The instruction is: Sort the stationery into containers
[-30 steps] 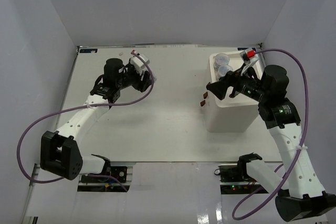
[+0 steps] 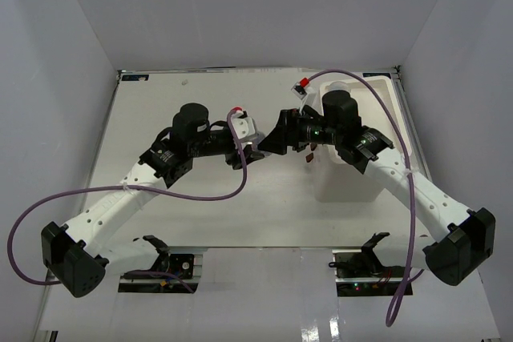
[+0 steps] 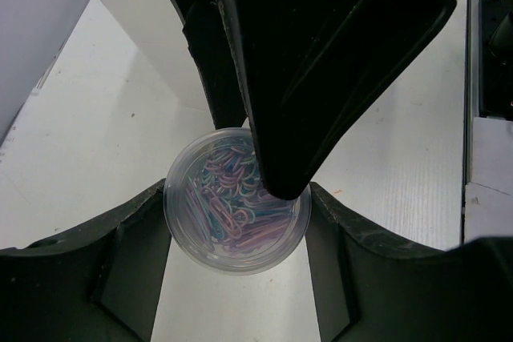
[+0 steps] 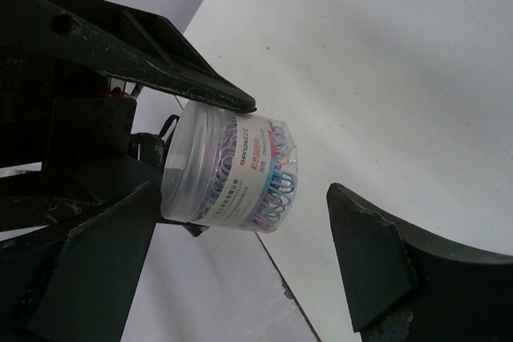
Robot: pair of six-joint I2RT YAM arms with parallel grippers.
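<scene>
A clear round tub of coloured paper clips, with a printed label, is held sideways in my left gripper, which is shut on it. My right gripper has come up to the tub from the right and stands open; in the left wrist view its dark fingers cross the tub's near end, and in the right wrist view the tub lies between them, nearer the left one. Whether they touch it I cannot tell.
A white bin stands at the right under my right arm, a clear tub partly showing at its back. The left and middle of the white table are clear.
My left gripper has carried the tub rightward and toward the front to the middle. My right gripper has moved left from over the bin to meet it.
</scene>
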